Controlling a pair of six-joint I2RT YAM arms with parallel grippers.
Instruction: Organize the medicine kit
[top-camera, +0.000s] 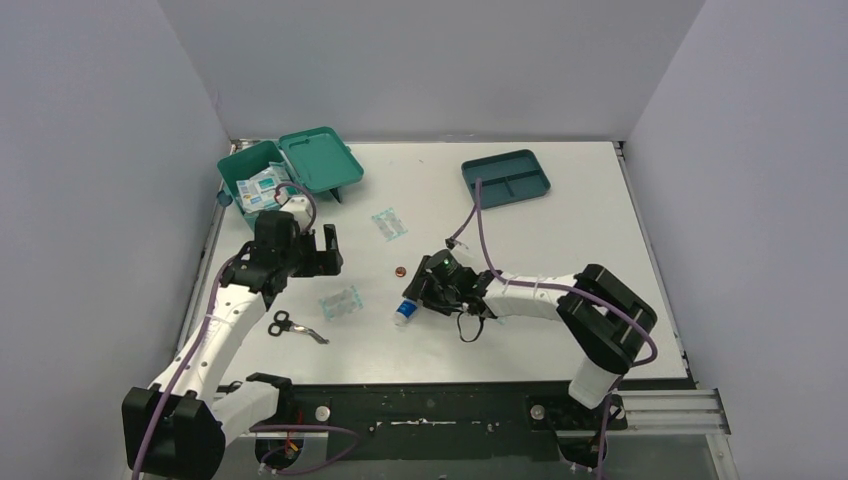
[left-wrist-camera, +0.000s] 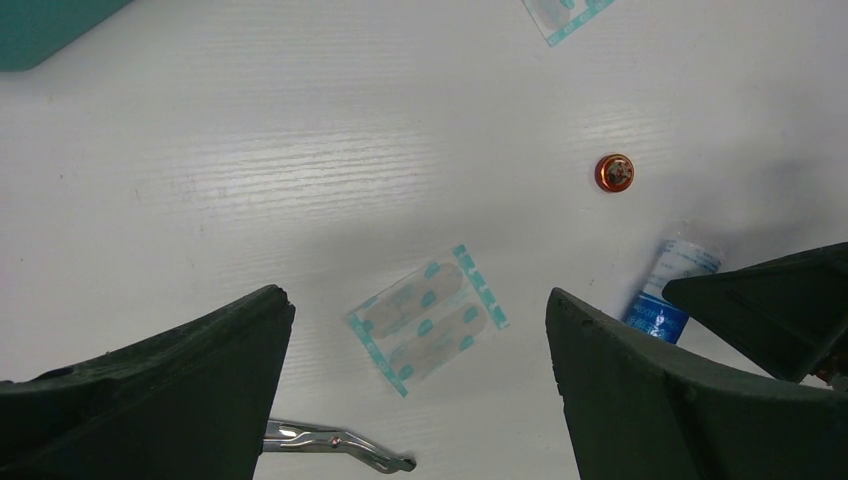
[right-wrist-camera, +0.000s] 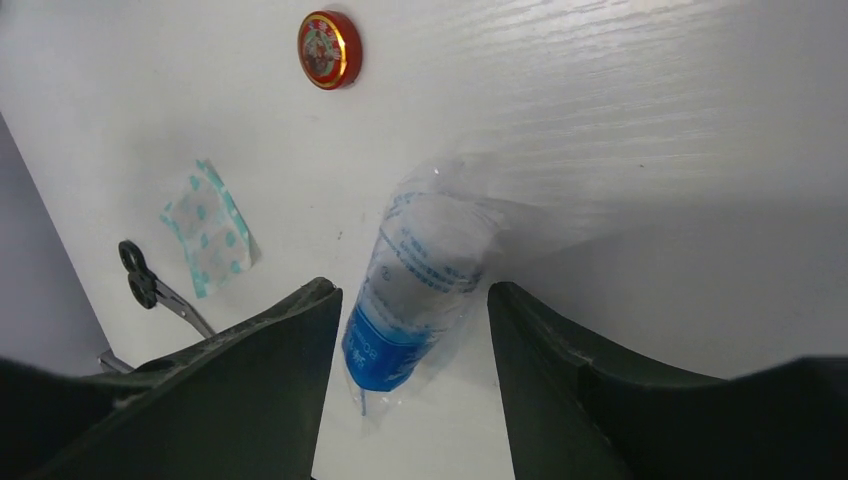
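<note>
A blue-and-white roll in clear wrap (right-wrist-camera: 415, 280) lies on the white table, between the parted fingers of my right gripper; white table shows between the roll and the right finger, and contact on the left side I cannot tell. My left gripper hangs open above the table with nothing between its fingers. Beneath it lies a clear packet with teal spots (left-wrist-camera: 430, 320), and scissors (top-camera: 297, 328) are nearby. A small red round tin (right-wrist-camera: 330, 50) sits beyond the roll. The green medicine box (top-camera: 232, 165) stands open at the back left, holding white packets.
Beside the box is its green lid (top-camera: 322, 160). A dark green divided tray (top-camera: 482, 165) stands empty at the back right. Another clear packet (top-camera: 389, 224) lies mid-table. The right part of the table is largely bare.
</note>
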